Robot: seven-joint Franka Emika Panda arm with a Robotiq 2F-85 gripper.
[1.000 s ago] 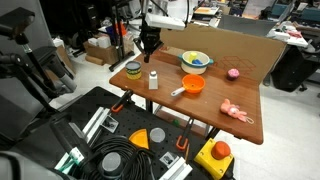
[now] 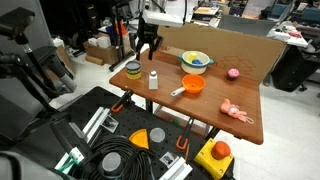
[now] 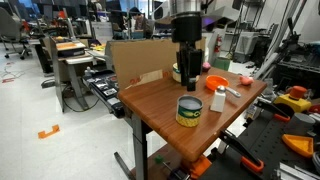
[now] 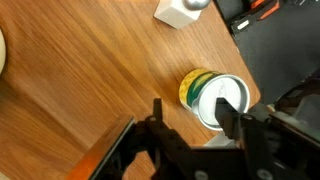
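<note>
A can with a pale lid and a green-yellow side [image 3: 189, 112] stands upright near the table's corner. My gripper [image 3: 190, 79] hangs above the tabletop behind it, pointing down. In the wrist view the dark fingertips of my gripper stand apart, with the can's lid [image 4: 222, 98] showing beyond and partly behind the right finger. Nothing is held between them. A small white bottle [image 2: 153, 82] stands on the table beside the can [image 2: 134, 70], apart from it.
An orange strainer with [image 2: 193, 83] a white handle [image 2: 178, 92], a bowl with yellow and blue contents [image 2: 196, 62], a pink toy [image 2: 236, 112] and a dark red round object [image 2: 233, 73] occupy the wooden table [image 2: 215, 100]. A brown partition [image 2: 225, 50] borders its back.
My gripper has shifted only slightly over the table near the can. The can, the bottle and the other objects stay where they were.
</note>
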